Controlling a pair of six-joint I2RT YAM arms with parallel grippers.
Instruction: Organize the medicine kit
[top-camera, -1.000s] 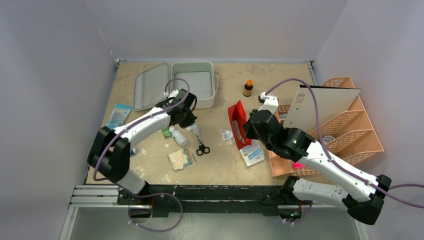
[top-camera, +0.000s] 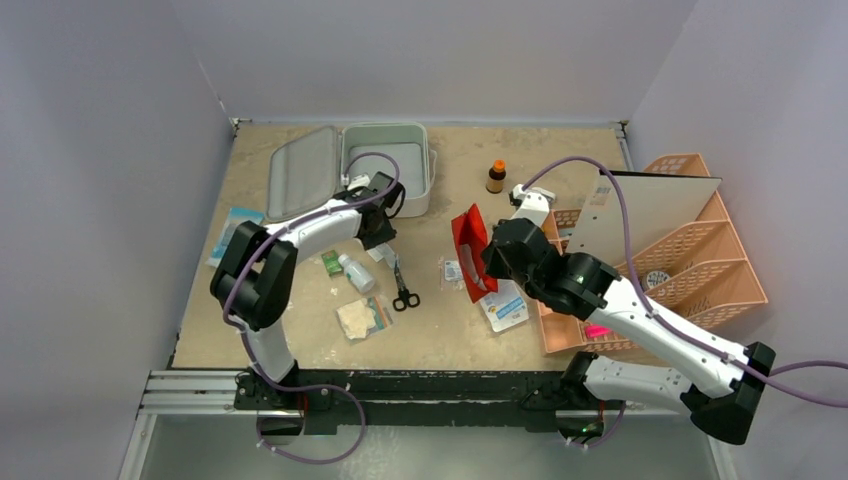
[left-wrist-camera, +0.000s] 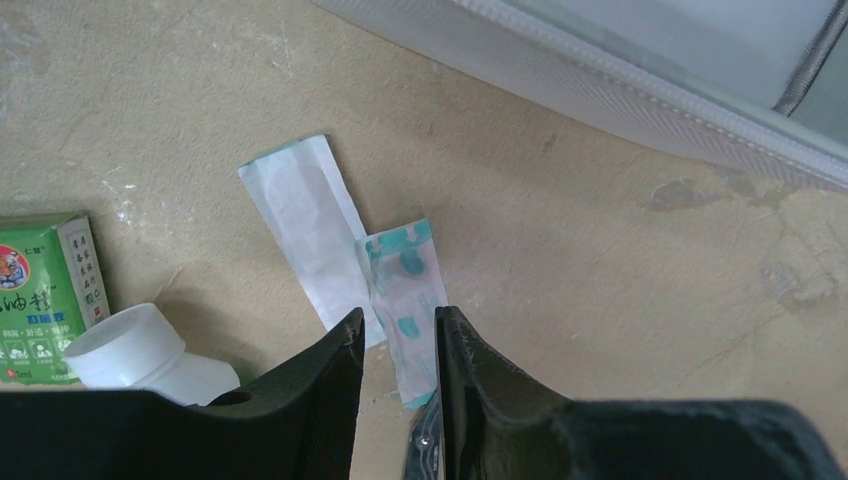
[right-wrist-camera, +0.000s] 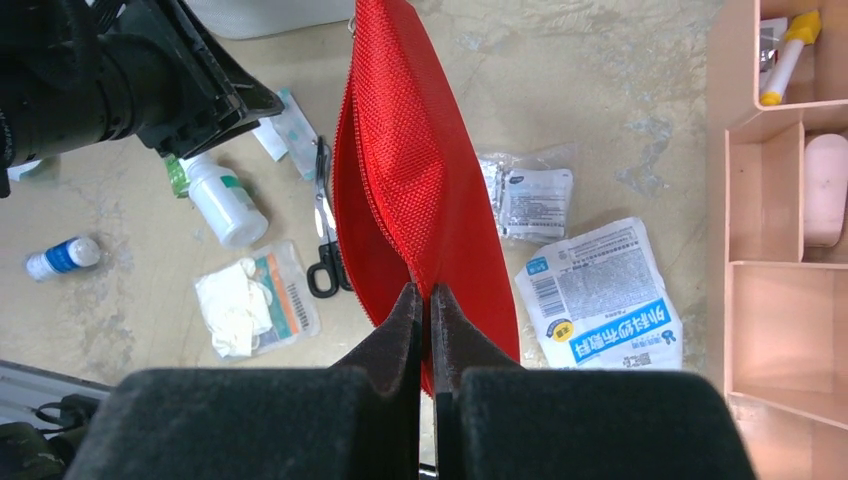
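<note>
A red cloth pouch (right-wrist-camera: 430, 180) hangs from my right gripper, its edge pinched between the two fingertips. My left gripper stands open above the table, its fingers over two flat bandage packets. One packet is plain white (left-wrist-camera: 308, 232); the other, patterned in teal (left-wrist-camera: 405, 300), overlaps its edge. Below them the scissors lie on the table, partly hidden by the left fingers in the left wrist view. Beside them are a white bottle (right-wrist-camera: 228, 205), a green box (left-wrist-camera: 45, 300) and a bag with gloves (right-wrist-camera: 255, 305). The open grey case (top-camera: 385, 150) is at the back.
An orange organizer (top-camera: 690, 275) with compartments fills the right side. A blue-and-white packet (right-wrist-camera: 605, 295) and a small clear packet (right-wrist-camera: 535, 198) lie near it. At the back right stands a brown bottle (top-camera: 496, 178). A small blue-labelled bottle (right-wrist-camera: 65, 257) lies at left.
My left arm's elbow has swung to the right, while its gripper has shifted slightly right. The right gripper sways a little with the red pouch still in it.
</note>
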